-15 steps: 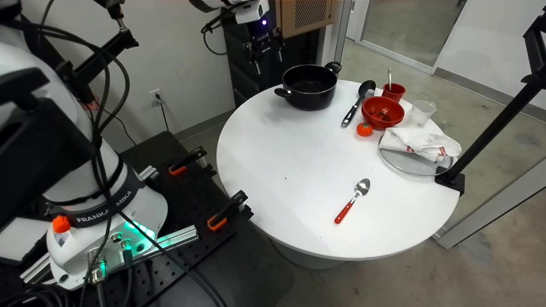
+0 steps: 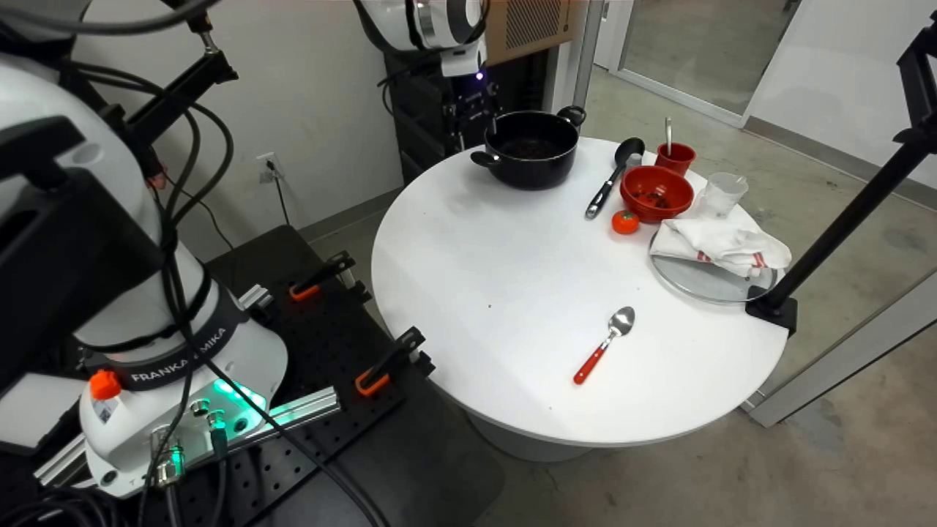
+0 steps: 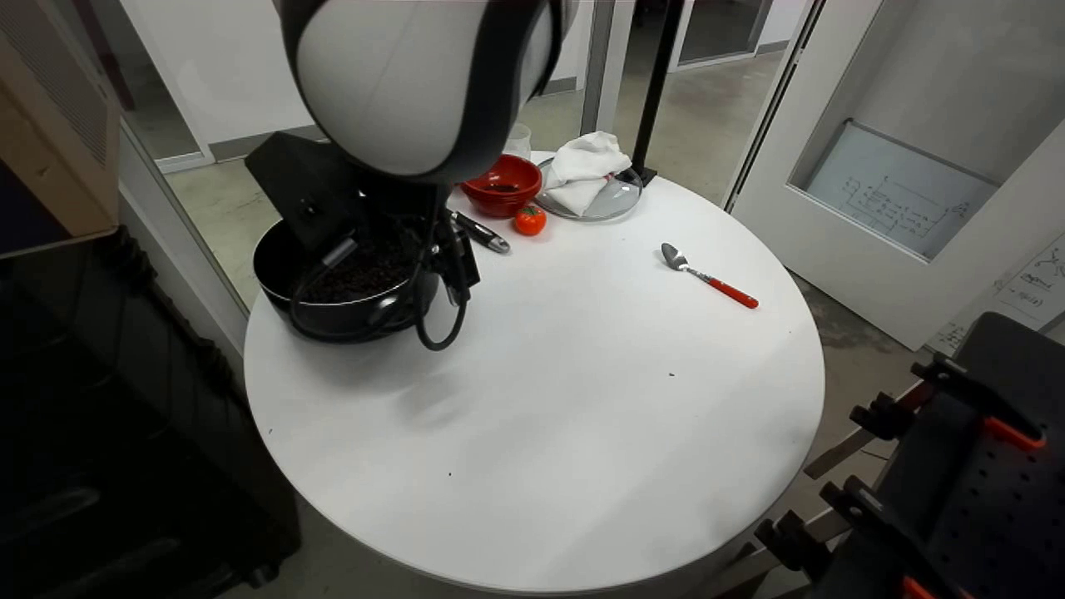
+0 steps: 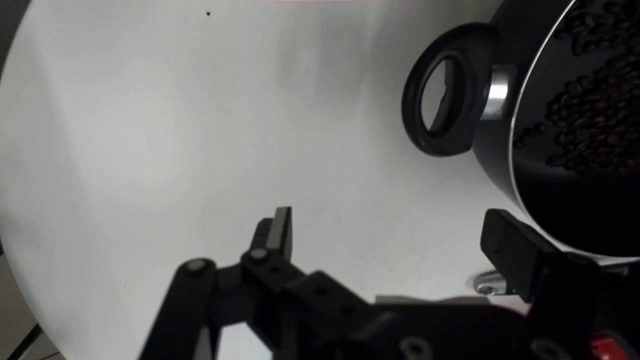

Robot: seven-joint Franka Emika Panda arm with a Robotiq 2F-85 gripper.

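On the white round table [image 2: 492,263] a black two-handled pot [image 2: 531,167] stands at the far edge. Dark beans [image 4: 606,108] lie inside the pot, and its near handle [image 4: 447,90] shows in the wrist view. My gripper is open, its two fingers wide apart with only tabletop visible between them. In the wrist view the right fingertip [image 4: 507,246] overlaps the pot's rim; whether they touch I cannot tell. Exterior view 1 has the gripper [image 2: 476,140] beside the pot's left side. The arm hides part of the pot in exterior view 2.
Right of the pot lie a black ladle [image 2: 606,184], a red bowl [image 2: 656,193], a red cup [image 2: 674,158], a clear cup [image 2: 722,195] and a tomato [image 2: 625,222]. A white cloth [image 2: 720,244] rests on a glass pot lid. A red-handled spoon [image 2: 604,344] lies nearer; the table's left side is clear.
My arm and gripper have moved right and down, from above and left of the pot to close beside it. The objects on the table have not moved.
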